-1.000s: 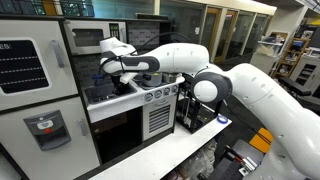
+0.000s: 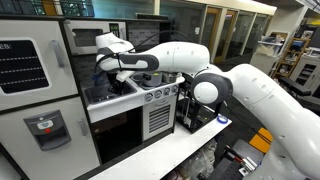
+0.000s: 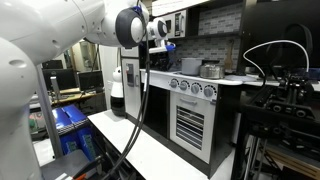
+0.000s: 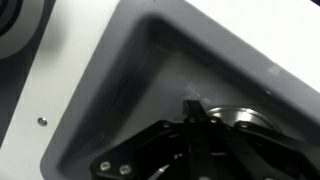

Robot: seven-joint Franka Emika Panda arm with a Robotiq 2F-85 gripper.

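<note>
My gripper is shut over the dark grey sink (image 4: 85, 95), its black fingertips together and nothing visible between them. A shiny round metal piece (image 4: 242, 115) lies in the sink, close beside the fingertips in the wrist view. The gripper body covers part of it, so I cannot tell what it is or whether the fingers touch it. In exterior view 1 the arm reaches along the counter to the sink (image 2: 104, 99) on the left, with the fingertips hard to make out.
A metal pot (image 3: 211, 71) stands on the stove right of the sink, above the toy oven (image 3: 189, 118). The white fridge (image 2: 52, 128) is left of the sink. A tiled wall and cabinets close off the back. The white tabletop (image 3: 160, 155) in front is largely bare.
The wrist end of my arm has shifted slightly up and left over the sink in exterior view 1. The furniture stands as before.
</note>
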